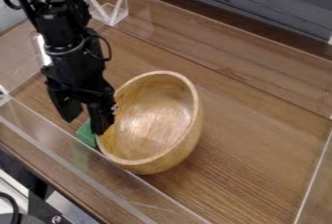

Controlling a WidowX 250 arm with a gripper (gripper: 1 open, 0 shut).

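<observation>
The black gripper (81, 110) hangs at the left, its open fingers over a small green object (88, 133) and beside the left rim of a tan oval bowl (176, 126). The green object is partly hidden behind the bowl and the gripper. Whether the fingers touch the bowl is unclear.
The wooden table (253, 141) is clear to the right and behind the bowl. Clear plastic panels run along the front left edge. A dark grey wall stands at the back.
</observation>
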